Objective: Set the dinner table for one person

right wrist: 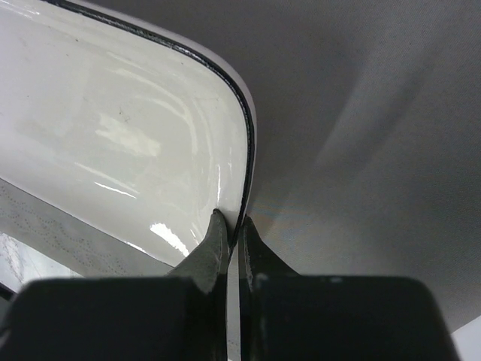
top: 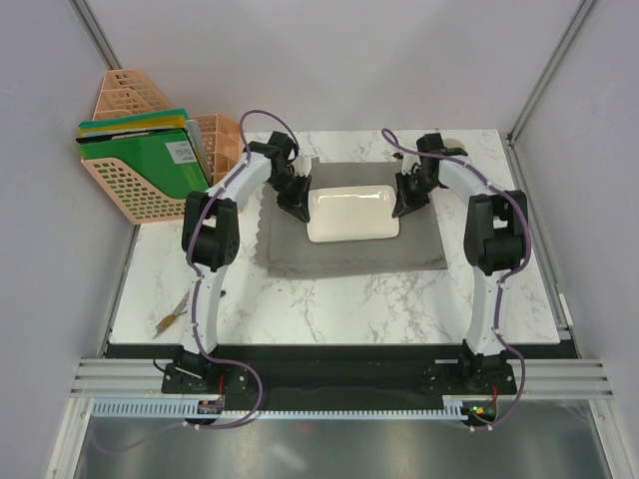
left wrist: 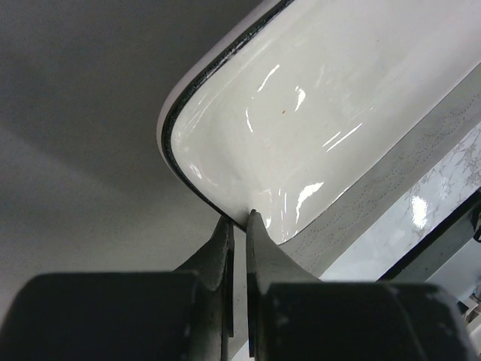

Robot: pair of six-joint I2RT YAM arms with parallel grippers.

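Observation:
A white rectangular plate with a dark rim line (top: 352, 214) is over the middle of the grey placemat (top: 349, 257); from these views I cannot tell whether it touches the mat. My left gripper (top: 306, 214) is at the plate's left end, and in the left wrist view its fingertips (left wrist: 255, 226) pinch the rim. At the opposite end my right gripper (top: 398, 212) is likewise shut on the rim, one of its fingers (right wrist: 216, 233) lying over the plate's inner face. Cutlery with an orange-brown handle (top: 166, 322) lies at the table's left front.
An orange basket (top: 130, 190) holding green folders (top: 150, 160) stands at the back left. A round tan object (top: 452, 144) is partly hidden behind the right arm. White table shows bare in front of the mat and at its right.

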